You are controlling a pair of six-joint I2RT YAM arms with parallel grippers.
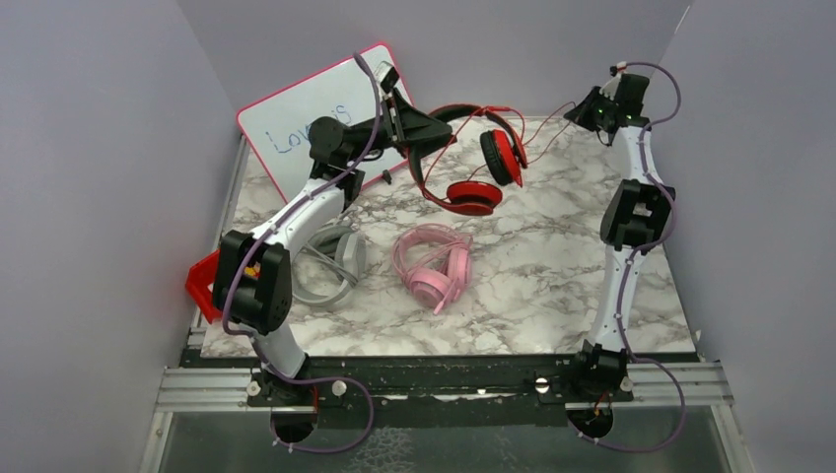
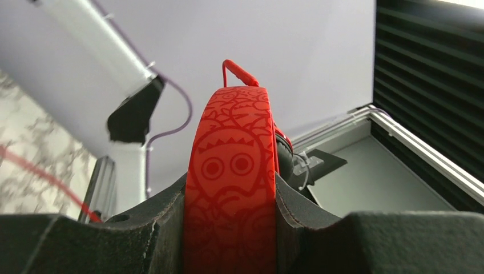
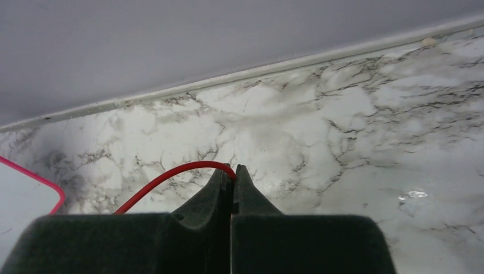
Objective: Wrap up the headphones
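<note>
Red-and-black headphones (image 1: pixel 503 158) hang in the air, their headband gripped by my left gripper (image 1: pixel 434 138); in the left wrist view the red patterned band (image 2: pixel 228 148) fills the space between its fingers. A thin red cable runs from them to my right gripper (image 1: pixel 582 116) at the back right. That gripper is shut on the cable (image 3: pixel 177 169), which bends down into its fingertips in the right wrist view.
Pink headphones (image 1: pixel 431 286) and grey headphones (image 1: pixel 350 256) lie on the marble table (image 1: pixel 552 266). A whiteboard (image 1: pixel 286 118) leans at the back left, a red bin (image 1: pixel 202 286) sits left. The table's right middle is clear.
</note>
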